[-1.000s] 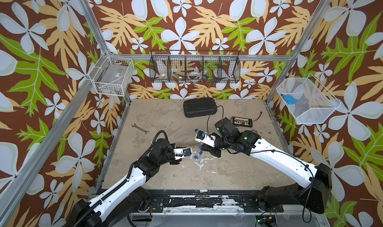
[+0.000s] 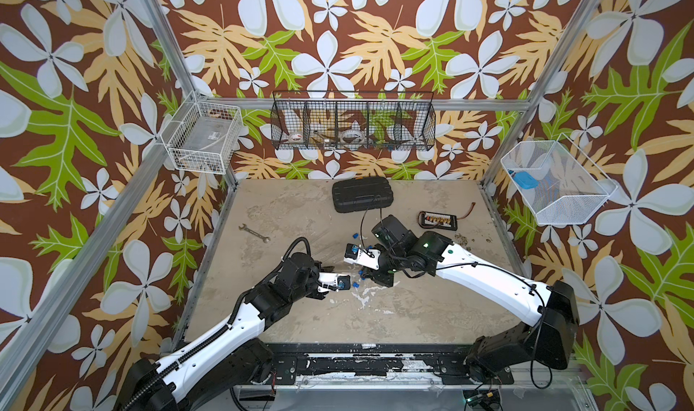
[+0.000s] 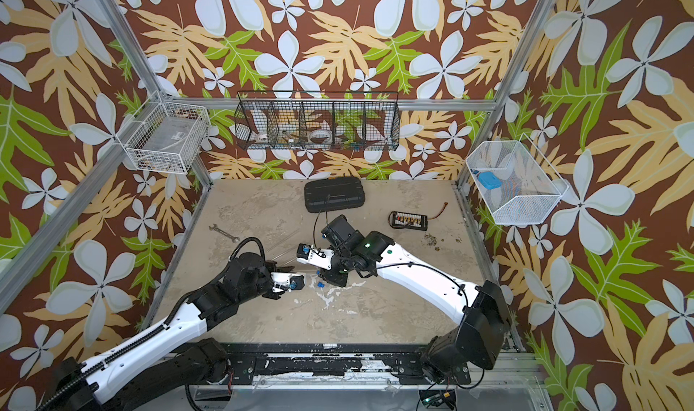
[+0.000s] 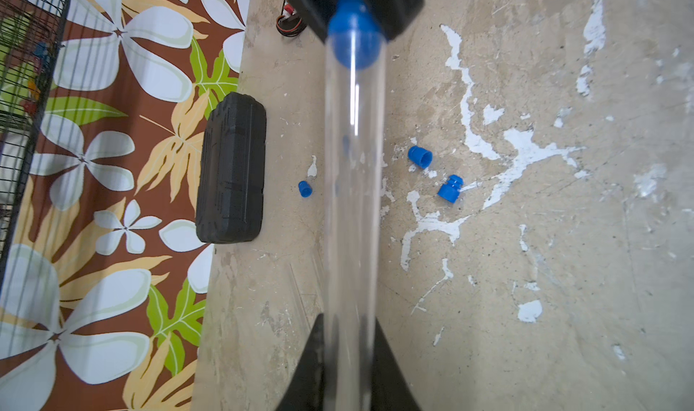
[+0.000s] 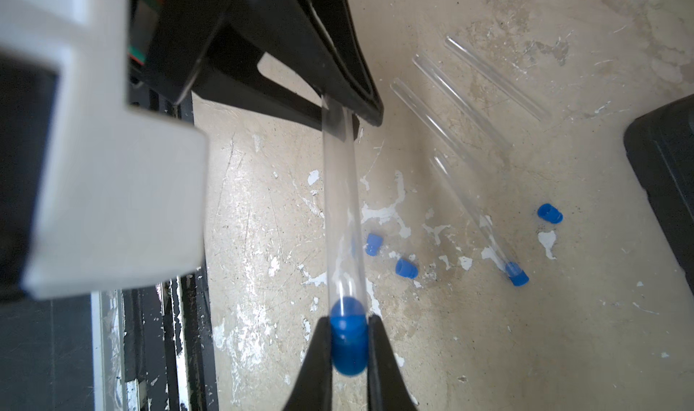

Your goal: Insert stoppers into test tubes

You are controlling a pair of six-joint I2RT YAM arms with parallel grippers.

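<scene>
A clear test tube (image 4: 352,194) spans between the two grippers. In the left wrist view its far end meets a blue stopper (image 4: 350,17) held by dark right-gripper fingers; my left gripper is around its near part. In the right wrist view my right gripper is shut on that stopper, which appears to be in the tube's mouth. Whether the left fingers are clamped cannot be told. Loose stoppers (image 5: 406,268) lie on the tabletop, with several tubes (image 5: 462,100), one with a blue stopper (image 5: 515,273) at its end.
A black case (image 2: 361,192) lies at the back, a wrench (image 2: 254,231) at the left and a small pack (image 2: 437,220) with a cable at the right. Wire baskets (image 2: 350,125) hang on the frame above. The front of the tabletop is mostly clear.
My right arm has moved left, toward my left gripper. The left arm has shifted slightly right, so the two grippers are closer.
</scene>
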